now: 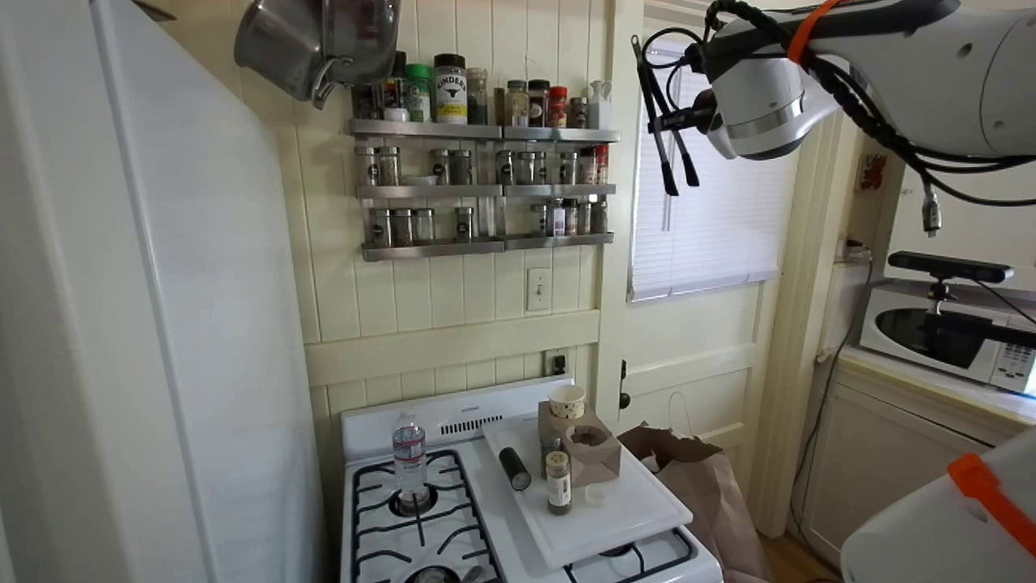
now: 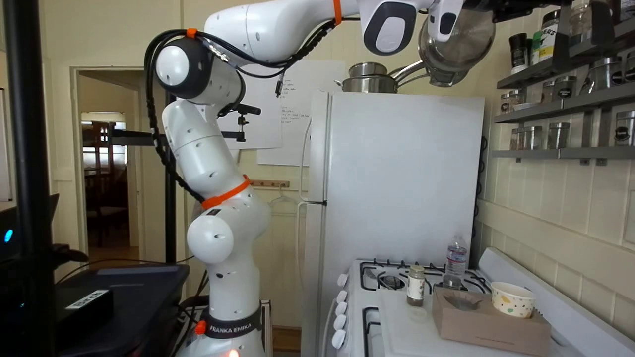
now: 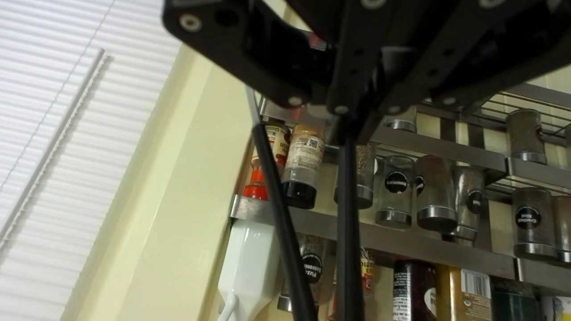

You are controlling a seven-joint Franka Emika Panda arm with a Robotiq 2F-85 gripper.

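Observation:
At the upper right of exterior view 1, my gripper [image 1: 668, 122] is shut on a thin, dark, two-legged tool that looks like tongs [image 1: 668, 176]. Its two legs hang downward and spread apart at the black tips. In the wrist view the tongs [image 3: 291, 240] show as two long black rods, one with a silvery upper part. The gripper's own fingers largely hide where the tool is held. Exterior view 2 cuts the gripper off at its top edge. Nothing shows between the tips of the tongs.
Wall shelves [image 1: 437, 191] full of spice jars are left of the gripper, with a blind-covered door window [image 1: 723, 228] behind it. Below, the stove holds a white board [image 1: 636, 520], a spice jar [image 1: 558, 486], a brown box [image 1: 597, 461] and a water bottle [image 1: 409, 452].

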